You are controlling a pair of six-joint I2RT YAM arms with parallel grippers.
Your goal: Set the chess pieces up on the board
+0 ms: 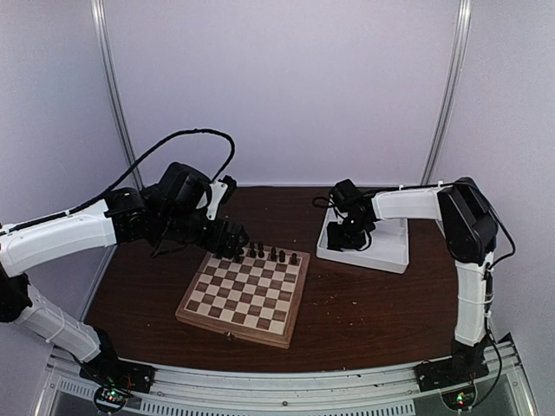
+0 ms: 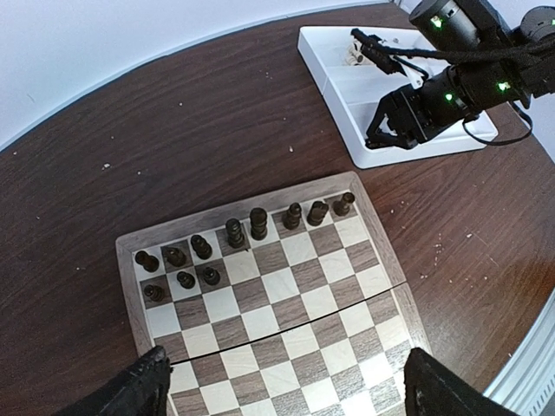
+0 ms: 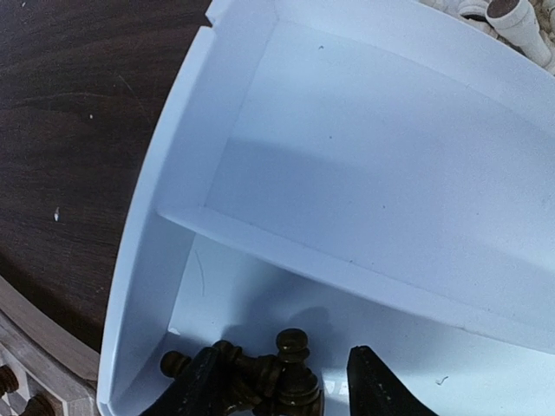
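Observation:
The wooden chessboard (image 1: 243,303) holds dark pieces (image 2: 258,222) upright along its far rows. My left gripper hangs open above it, nothing between its fingers. My right gripper is down in the white tray (image 1: 390,260), its fingers apart around dark pieces (image 3: 293,381) heaped in the tray's near corner; whether it touches one I cannot tell.
White pieces (image 3: 519,26) lie in another compartment of the tray, beyond an empty one. Bare dark table (image 1: 373,321) surrounds board and tray. Pale walls enclose the workspace.

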